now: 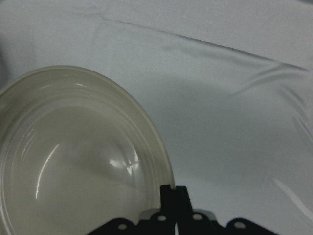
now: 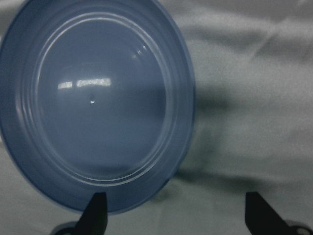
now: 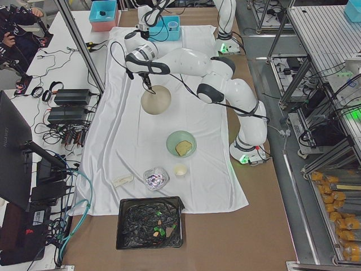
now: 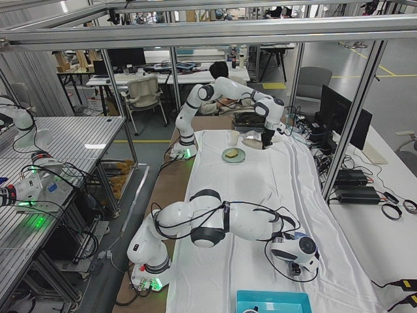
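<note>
A cream plate [image 3: 155, 104] hangs at my left gripper, which is shut on its right rim in the left wrist view; in the camera left view it is over the upper middle of the white cloth. My right gripper stands open above a blue plate [image 2: 98, 107], which fills much of the right wrist view, its lower rim near the left finger. A green plate [image 3: 181, 144] with a yellow piece of food [image 3: 183, 148] lies on the middle right of the cloth.
A foil packet [image 3: 155, 178], a small cream item [image 3: 180, 169] and a pale strip [image 3: 123, 180] lie at the lower cloth. A black lined tray [image 3: 127, 223] is below. A turquoise bin [image 4: 272, 301] stands at the other end.
</note>
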